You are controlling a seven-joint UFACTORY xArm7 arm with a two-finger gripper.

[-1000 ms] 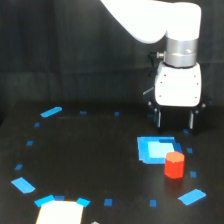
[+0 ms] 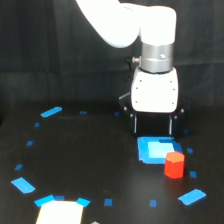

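Over the dark table, my gripper (image 2: 153,124) hangs pointing down, its two dark fingers apart and nothing visible between them. It is above and slightly behind a blue square (image 2: 143,155) with a white patch (image 2: 158,150) in its middle. A red block (image 2: 174,164) with a hexagonal outline stands at the near right corner of that square. The block is to the right of my gripper and nearer the camera, with a gap between them.
Blue tape strips (image 2: 192,197) and small blue marks dot the black tabletop (image 2: 90,160). A pale object (image 2: 60,213) is cut off by the bottom left edge. The table's middle and left are otherwise clear.
My arm has shifted left and a little lower, from behind the right side of the blue square to above it. The red block and blue square have stayed put.
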